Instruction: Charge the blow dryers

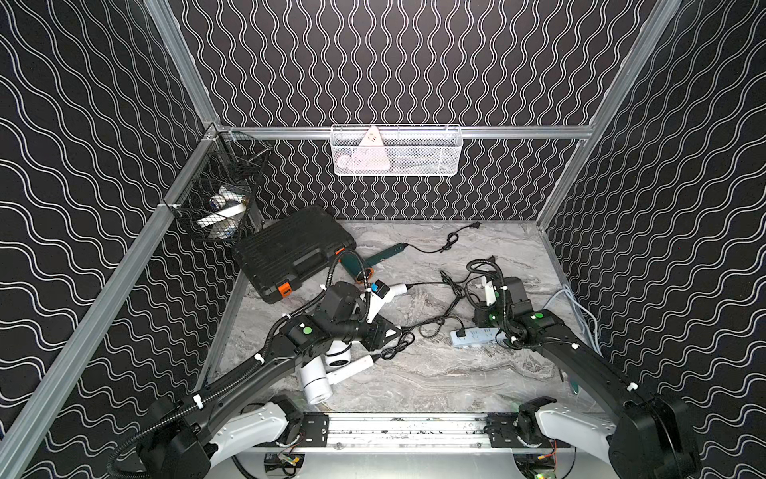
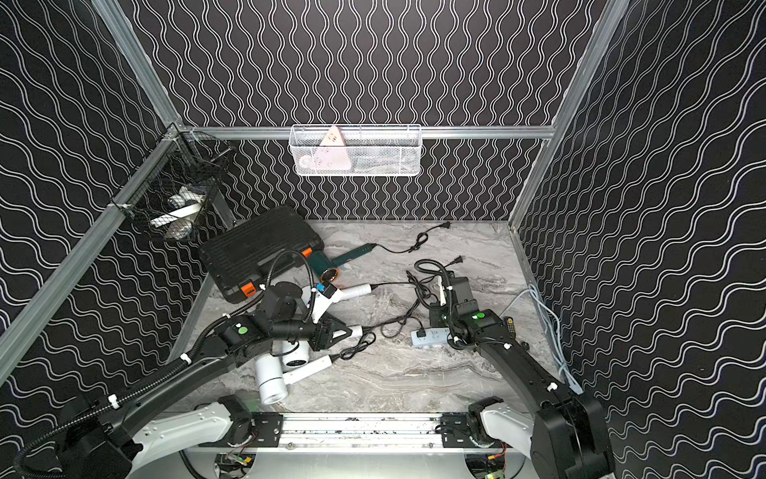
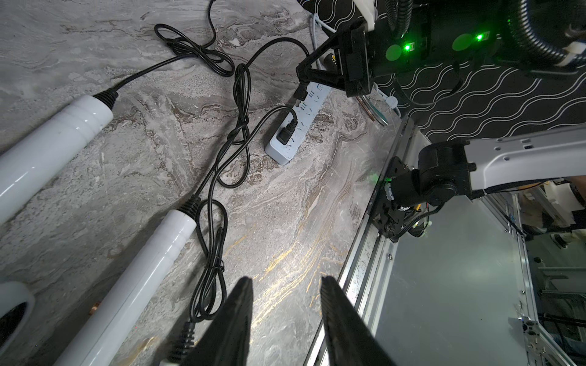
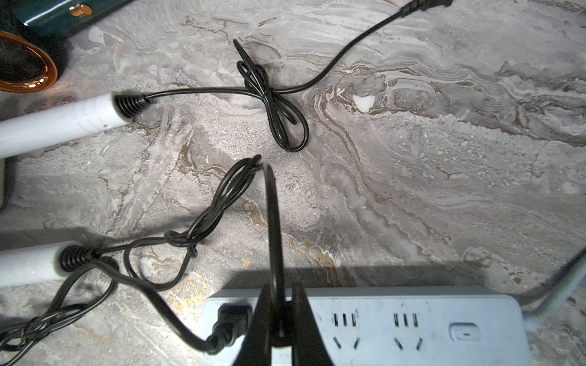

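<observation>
My right gripper is shut at the power strip (image 4: 427, 317), where a black cord rises between and behind its fingertips; its hold on the plug is unclear. A second plug (image 4: 233, 317) sits in the strip's left end. My left gripper hangs part open above bare table, nothing between its fingers. White blow dryers with handles (image 3: 146, 268) lie at the left, with coiled cords (image 3: 210, 256) toward the strip. A green dryer (image 4: 58, 15) lies farther back, and a loose plug (image 4: 427, 5) lies at the back.
A black case (image 1: 291, 247) sits at the back left. A wire basket (image 1: 395, 155) hangs on the back wall, another (image 1: 199, 207) on the left. Bare table shows behind the strip and at the front.
</observation>
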